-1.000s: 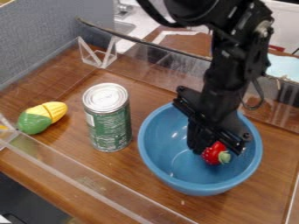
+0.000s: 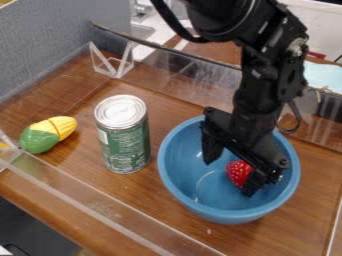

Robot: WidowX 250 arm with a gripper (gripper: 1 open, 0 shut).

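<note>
My black gripper (image 2: 241, 150) reaches down into a blue bowl (image 2: 201, 200) on the wooden table, its fingers spread open on either side of a red object (image 2: 239, 174), likely a strawberry, which is partly hidden by the near finger. Whether the fingers touch it is unclear.
A tin can (image 2: 123, 140) stands just left of the bowl. A toy corn cob (image 2: 50, 133) lies at the far left. A grey padded wall (image 2: 40, 40) and clear plastic edges border the table. Bare wood (image 2: 67, 190) shows at the front left.
My gripper has shifted lower over the red object, its fingers wider apart and covering more of it. The can and corn have not moved.
</note>
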